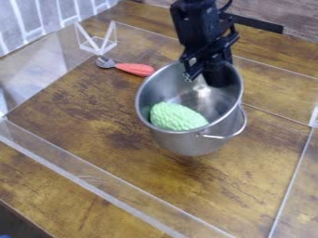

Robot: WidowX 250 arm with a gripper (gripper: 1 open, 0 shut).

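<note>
A steel pot [205,135] with a side handle occupies the middle of the camera view, tilted toward the camera, with a pale green textured oval object [178,117] inside. The black gripper [209,70] is at the pot's back rim; its fingertips are partly hidden, and whether the rim is between them is hard to see.
A red-handled metal utensil [130,68] lies at the back left near a white wire-like piece [97,39]. Clear low walls border the wooden work surface [87,149], whose front left is free.
</note>
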